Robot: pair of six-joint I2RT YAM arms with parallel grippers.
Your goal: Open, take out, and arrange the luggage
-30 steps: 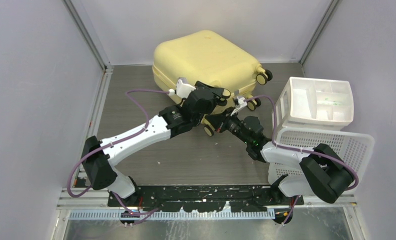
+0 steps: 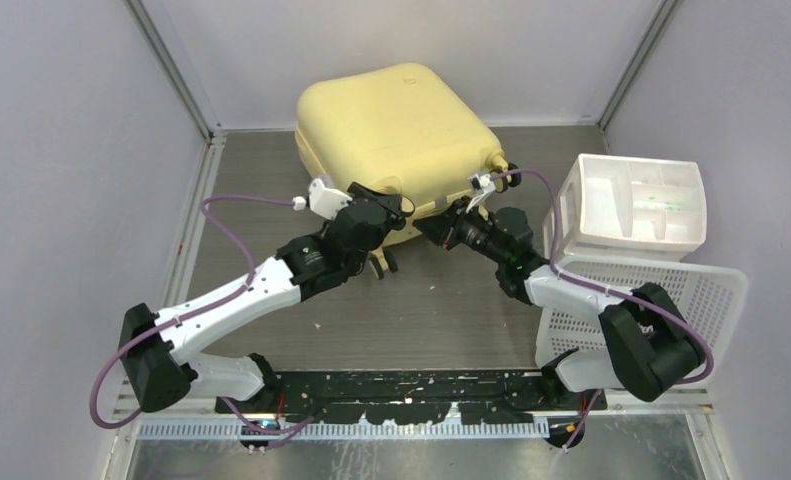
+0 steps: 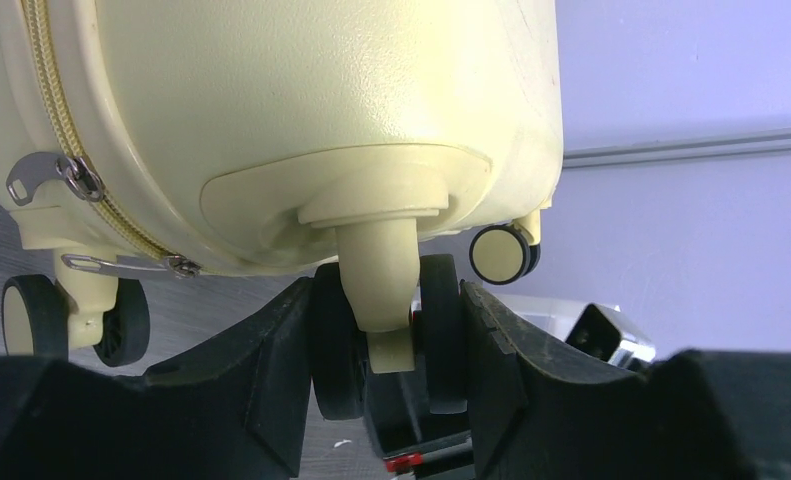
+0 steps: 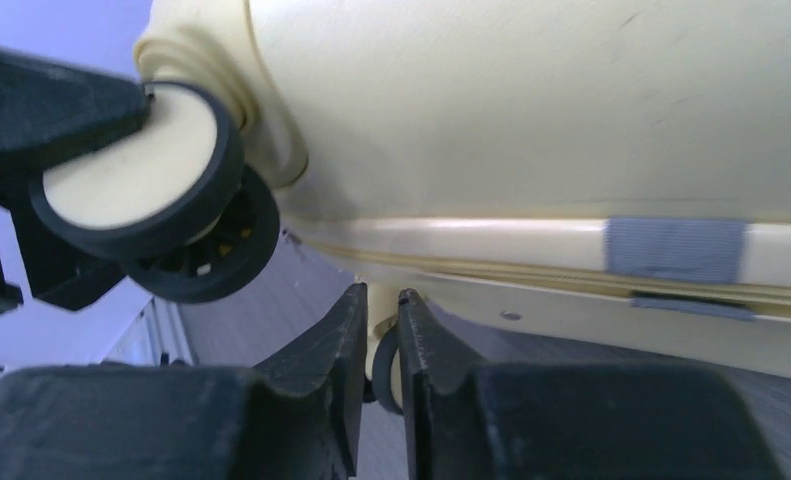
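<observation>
A pale yellow suitcase lies on its side at the back of the grey floor, wheels toward the front and right. My left gripper is shut on the two black wheels either side of one cream stem. A zipper with metal pulls runs along the case's edge. My right gripper is at the case's front side, below the seam strap, its fingers close together in front of a lower wheel; whether anything is between them cannot be told. The right wrist view is blurred.
At the right stand a white compartment bin and a white perforated basket. The floor in front of the case is clear. Pale walls enclose the back and sides.
The suitcase has shifted left, with my left arm moving left and slightly down along with it. My right gripper stays near the case's front, with little movement.
</observation>
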